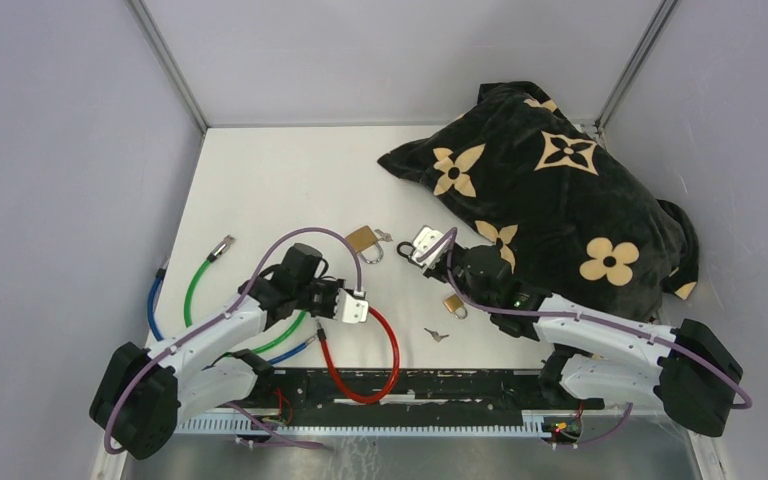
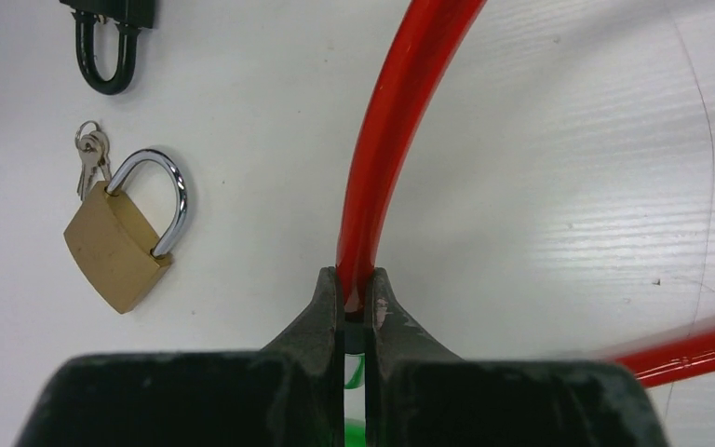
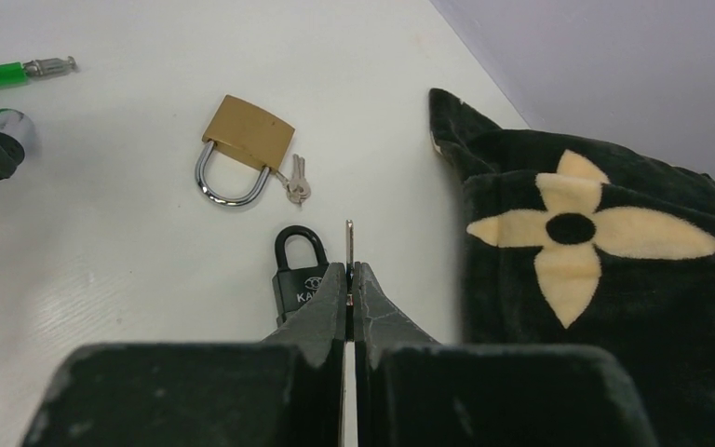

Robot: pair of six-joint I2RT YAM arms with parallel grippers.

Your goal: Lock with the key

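The red cable lock [image 1: 393, 345] arches toward the front edge; my left gripper is shut on it beside its black end collar. My right gripper is shut on a thin metal piece [image 3: 349, 240], possibly a key edge-on, that sticks up between its fingertips. Behind those fingers stands the black padlock [image 3: 289, 291], partly covered in the right wrist view. A brass padlock [image 1: 362, 239] with a chrome shackle lies farther back, its keys [image 1: 384, 236] at the shackle. Lower down are a small brass padlock [image 1: 454, 304] and a loose key [image 1: 437, 335].
A dark flower-patterned cloth [image 1: 550, 200] covers the back right of the table. Green [image 1: 190, 290] and blue [image 1: 151, 310] cable locks lie at the left, partly under the left arm. The back left of the white table [image 1: 290, 170] is clear.
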